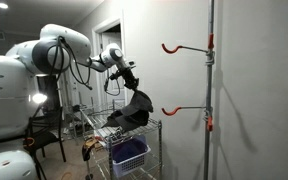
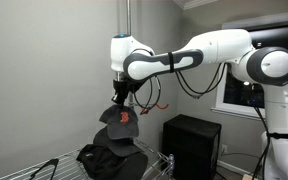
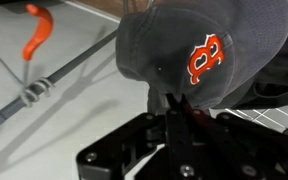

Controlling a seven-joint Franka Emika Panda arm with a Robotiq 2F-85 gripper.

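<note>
A dark grey cap (image 3: pixel 169 48) with a red B logo hangs below my gripper, which is shut on it in the wrist view. The same cap (image 2: pixel 123 128) shows in exterior view 2 under the gripper (image 2: pixel 118 102), above a pile of black caps or cloth (image 2: pixel 109 162). In exterior view 1 the raised cap (image 1: pixel 139 103) is close over the dark pile (image 1: pixel 129 119) on the wire rack (image 1: pixel 160 150). Whether its lower edge still touches the pile, I cannot tell. The fingertips are partly lost against the dark fabric.
To the right in exterior view 1 stands a metal pole (image 1: pixel 209 90) with red-tipped hooks (image 1: pixel 171 49). A white basket (image 1: pixel 130 150) sits lower in the rack. In exterior view 2 a black cabinet (image 2: pixel 191 146) is behind. Open room lies between rack and pole.
</note>
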